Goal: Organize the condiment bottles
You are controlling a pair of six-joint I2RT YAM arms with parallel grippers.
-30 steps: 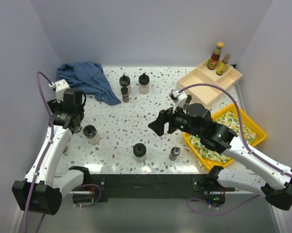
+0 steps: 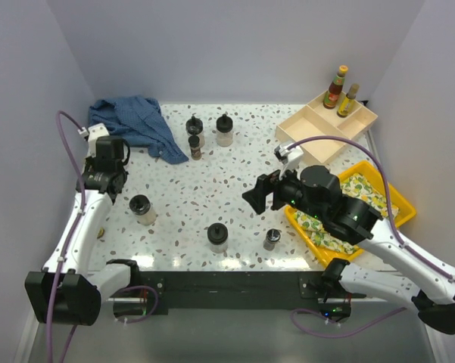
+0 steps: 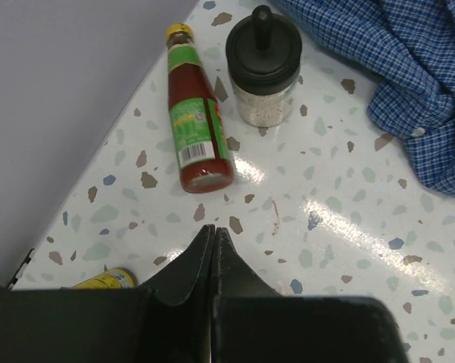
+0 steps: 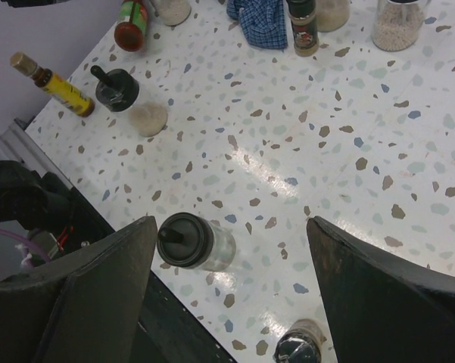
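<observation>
My left gripper is shut with nothing between its fingers. Beyond the tips, a red sauce bottle [image 3: 200, 125] with green label and yellow cap is tipped over, its base turned towards me; the arm hides it in the top view. A yellow-labelled bottle [image 4: 67, 92] stands near the left wall. My right gripper [image 2: 256, 198] hangs open and empty above the table. Black-lidded jars stand at left [image 2: 142, 209], front centre [image 2: 218, 237] and back [image 2: 224, 130]. Small shakers stand at back [image 2: 194, 147] and front right [image 2: 272, 239].
A wooden box [image 2: 300, 121] at the back right holds a red sauce bottle [image 2: 335, 87] and a yellow-labelled bottle [image 2: 347, 100]. The yellow basket [image 2: 408, 206] lies partly under my right arm. A blue cloth [image 2: 136, 125] covers the back left corner. The middle of the table is clear.
My left gripper went from open to shut. Its fingers missed the red sauce bottle and met with nothing between them. The red sauce bottle, upright before, is now tipped with its cap away from the gripper. The right gripper shifted slightly right.
</observation>
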